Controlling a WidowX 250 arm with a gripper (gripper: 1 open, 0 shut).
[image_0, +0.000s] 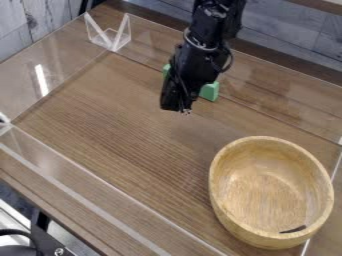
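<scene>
My gripper hangs over the upper middle of the wooden table, at the end of the black arm, its fingers shut with nothing visible between the fingers. Just behind it and partly hidden by the arm sits a green object.
A large tan round bin stands at the lower right with a small dark item near its front. White clear pieces sit at the back left and left edge. The centre and left of the table are clear.
</scene>
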